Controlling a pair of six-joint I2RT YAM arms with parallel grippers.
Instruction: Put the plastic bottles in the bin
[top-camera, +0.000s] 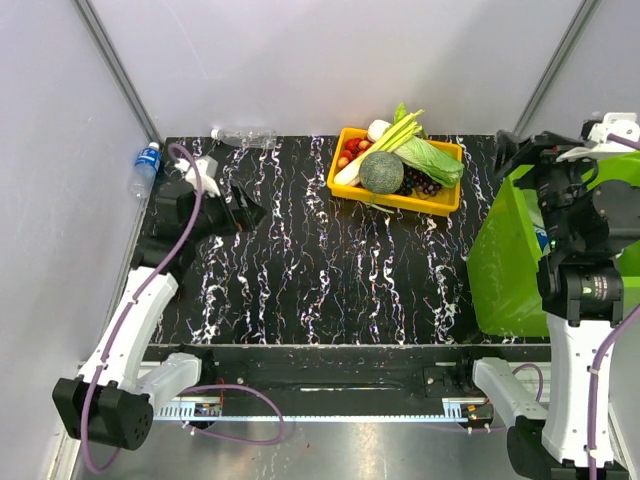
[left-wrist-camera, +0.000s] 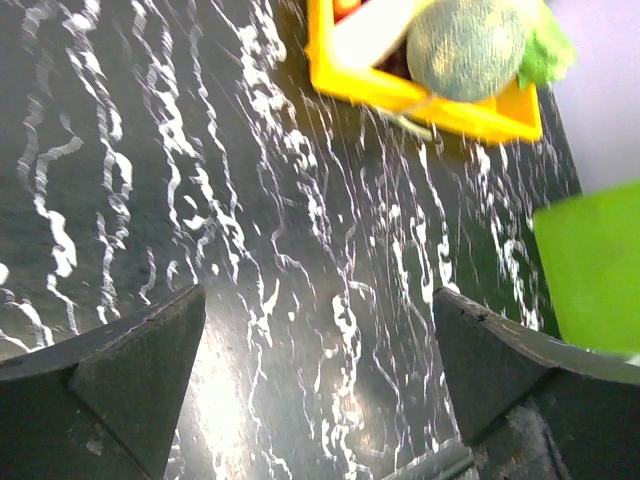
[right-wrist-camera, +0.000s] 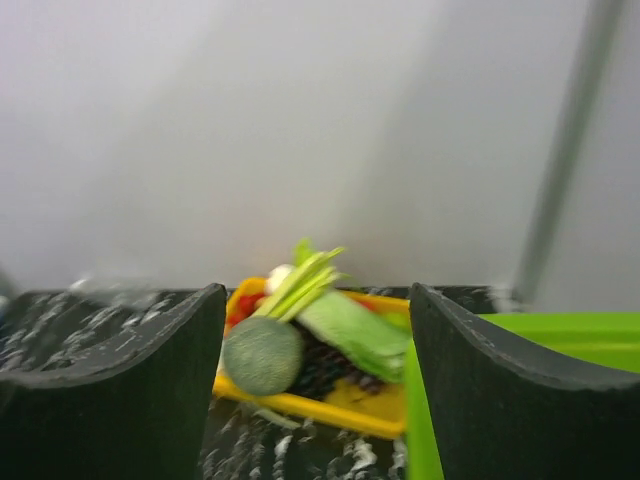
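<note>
A clear bottle with blue label and cap (top-camera: 145, 172) lies at the far left; a colourless bottle (top-camera: 243, 137) lies along the back edge. The green bin (top-camera: 500, 290) fills the right side, with partly hidden contents. My left gripper (top-camera: 245, 210) is open over the left part of the counter, nothing between its fingers; its wrist view shows bare counter (left-wrist-camera: 260, 230) below. My right gripper (top-camera: 520, 150) is raised over the bin's back-left rim, its fingers apart with nothing seen between them; its wrist view is blurred.
A yellow tray (top-camera: 420, 200) of vegetables and fruit stands at the back centre-right, next to the bin. The middle and front of the black marbled counter are clear. Pale walls bound the back and sides.
</note>
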